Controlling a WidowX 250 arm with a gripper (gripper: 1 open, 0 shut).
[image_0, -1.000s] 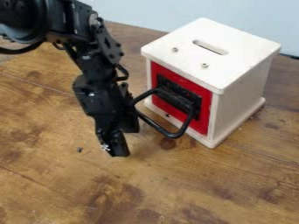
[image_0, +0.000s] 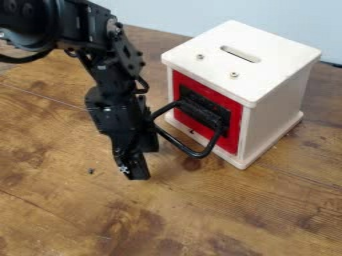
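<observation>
My black gripper (image_0: 134, 160) points down, its tip low over the wooden table, left of a white wooden box (image_0: 261, 70). The box has a slot and screws on top and a red front panel (image_0: 229, 140) with a dark metal insert (image_0: 203, 105). A black looped bar or cable (image_0: 201, 152) extends out from the front, close to my gripper. Whether the fingers are open or shut is unclear from this angle.
The wooden table (image_0: 80, 215) is clear in the foreground and to the right of the box. A pale wall stands behind.
</observation>
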